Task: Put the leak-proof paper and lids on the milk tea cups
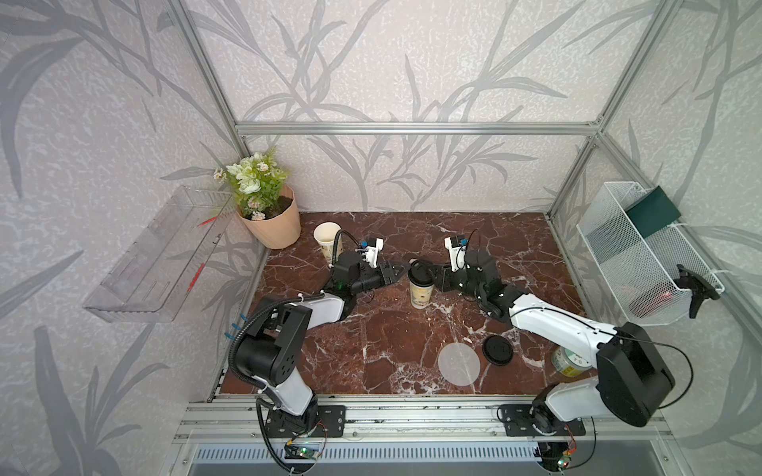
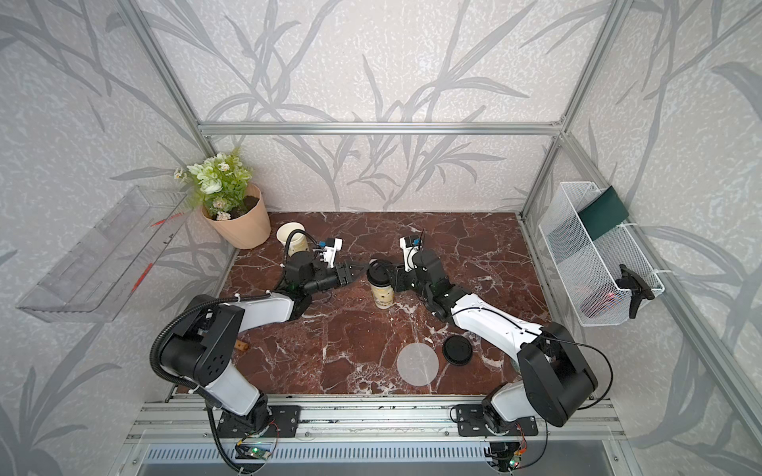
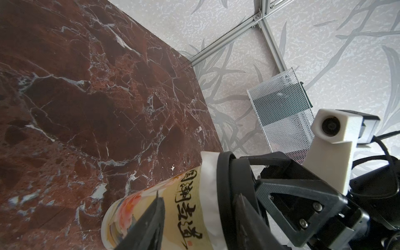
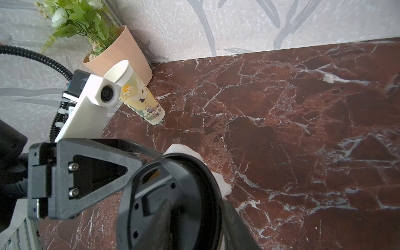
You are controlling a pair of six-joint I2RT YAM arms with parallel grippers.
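Note:
A milk tea cup stands mid-table, white leak proof paper showing under its black lid. My left gripper is just left of this cup, my right gripper at its lid from the right; whether either grips it is unclear. A second cup, uncovered, stands at back left. A translucent paper disc and a spare black lid lie at front right.
A flower pot is at back left. A clear basket hangs left and a mesh basket right. The back right table is clear. A can sits by the right arm.

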